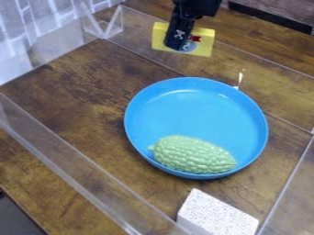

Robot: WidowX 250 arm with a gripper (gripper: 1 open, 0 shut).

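The black gripper (179,37) is at the top centre, over a yellow block (200,40) with a grey and red marking on its face; whether its fingers close on the block is hard to tell. Below and to the right, a blue plate (196,112) rests on the wooden table, holding a green bumpy vegetable, like a bitter melon (194,154), in its lower part.
A white speckled block (216,215) lies at the bottom right, below the plate. Clear plastic walls enclose the work area. The wooden surface left of the plate (80,96) is bare. A small pale glint of light shows on the clear wall just above the plate's right rim.
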